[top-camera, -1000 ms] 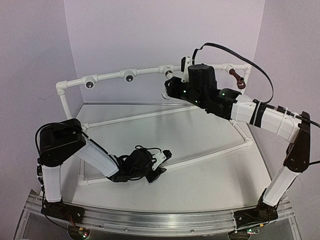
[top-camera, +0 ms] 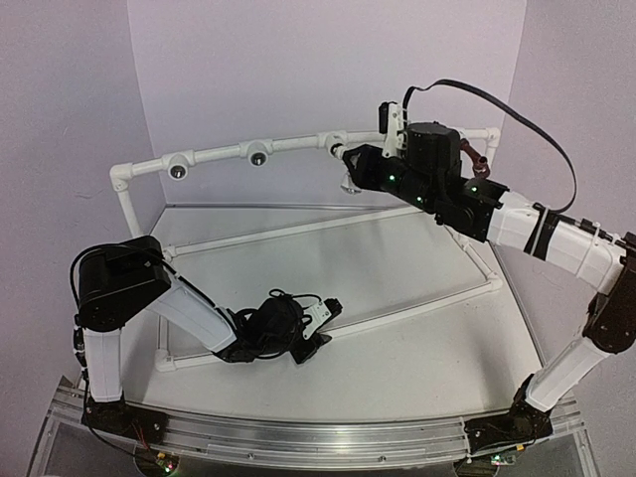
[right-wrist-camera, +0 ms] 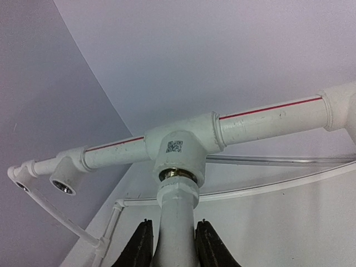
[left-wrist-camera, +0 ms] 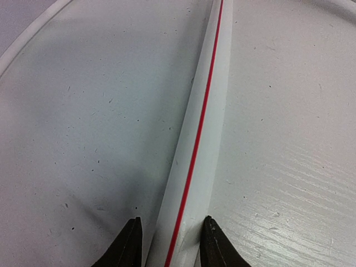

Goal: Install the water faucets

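Note:
A white faucet (right-wrist-camera: 177,233) lies between the fingers of my right gripper, which is shut on it. The faucet's collared end meets the mouth of a white tee fitting (right-wrist-camera: 181,146) on the upper pipe; a brass ring shows at the joint. How deep it sits cannot be told. From the top view, my right gripper (top-camera: 356,162) stands just right of that tee (top-camera: 333,140), and the faucet's spout (top-camera: 350,185) hangs below. Down at the front, my left gripper is shut on the red-striped lower pipe (left-wrist-camera: 194,144) of the frame.
Two tees with open mouths, one at far left (top-camera: 177,166) and another (top-camera: 257,153), face forward on the upper pipe. A dark red faucet (top-camera: 477,159) sits at its right end, partly behind my right arm. The board's front right area (top-camera: 437,348) is clear.
Over the last second my right arm has moved to the right and swung round at the tee, with the faucet turning along. My left arm has stayed still.

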